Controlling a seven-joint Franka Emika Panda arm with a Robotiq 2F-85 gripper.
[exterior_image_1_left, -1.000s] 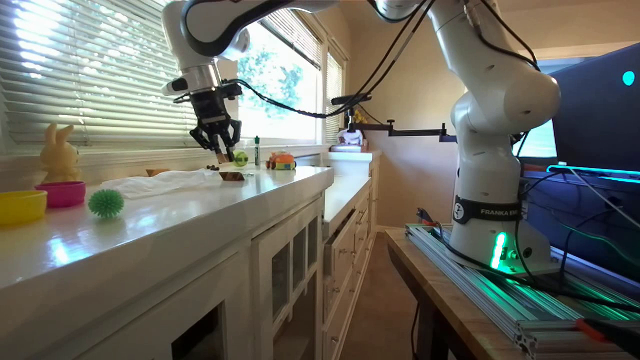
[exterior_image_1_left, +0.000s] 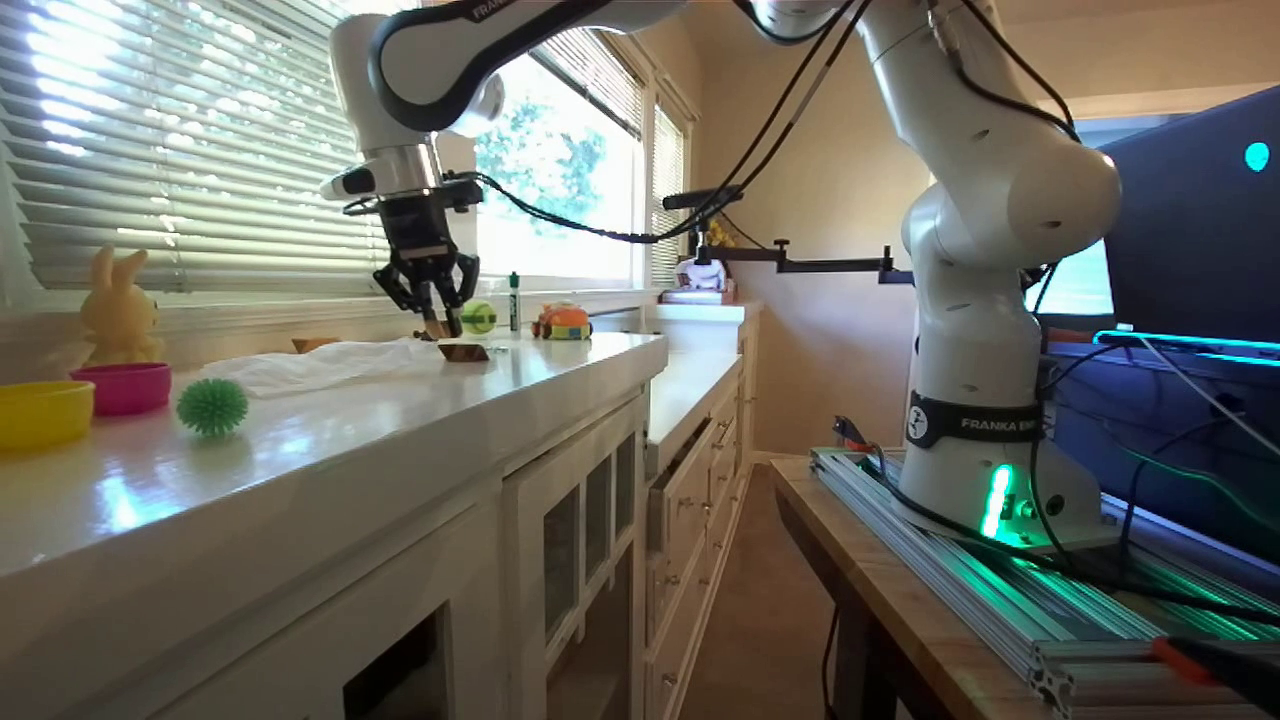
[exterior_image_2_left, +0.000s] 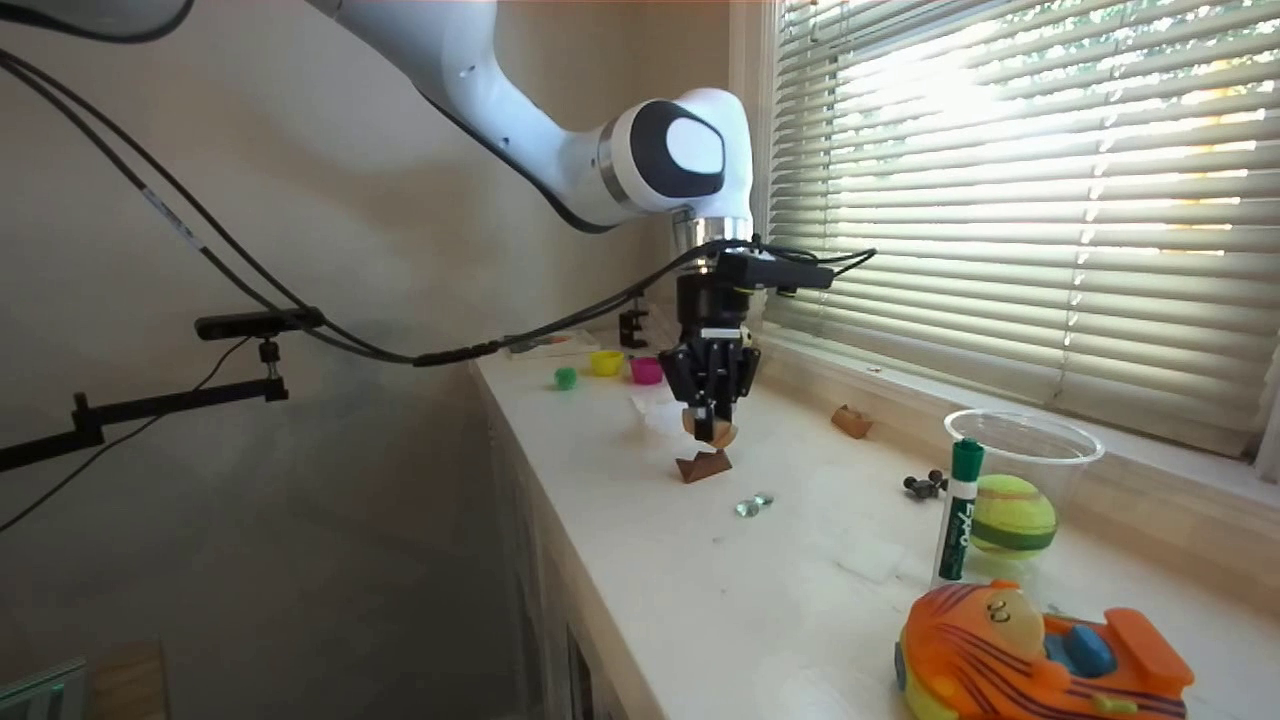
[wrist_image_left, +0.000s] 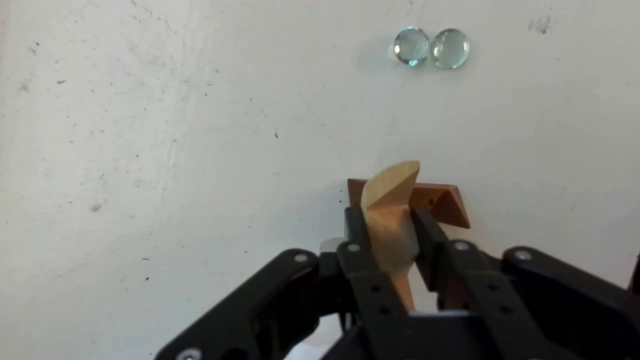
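Note:
My gripper is shut on a light wooden piece (wrist_image_left: 393, 237) with a slanted, curved end that pokes out beyond the fingertips. In the wrist view it overlaps a brown wooden block (wrist_image_left: 441, 201) lying on the white counter underneath. From the second exterior view, the held piece (exterior_image_2_left: 723, 433) hangs just above and behind that block (exterior_image_2_left: 703, 466); whether the two touch I cannot tell. Exterior view 1 has the gripper (exterior_image_1_left: 441, 332) pointing down over the counter, close to the block (exterior_image_1_left: 463, 353).
Two clear glass beads (wrist_image_left: 430, 48) lie near the block. A white cloth (exterior_image_1_left: 312, 366), another brown block (exterior_image_2_left: 852, 421), pink bowl (exterior_image_1_left: 126, 386) and green spiky ball (exterior_image_1_left: 212, 407) are farther off. A marker (exterior_image_2_left: 957, 516), clear cup (exterior_image_2_left: 1023, 434) and toy car (exterior_image_2_left: 1038, 658) stand at the other end.
The gripper was tilted and a little higher; now it points more nearly straight down and sits lower, with the wooden piece still held. The brown block below has not moved.

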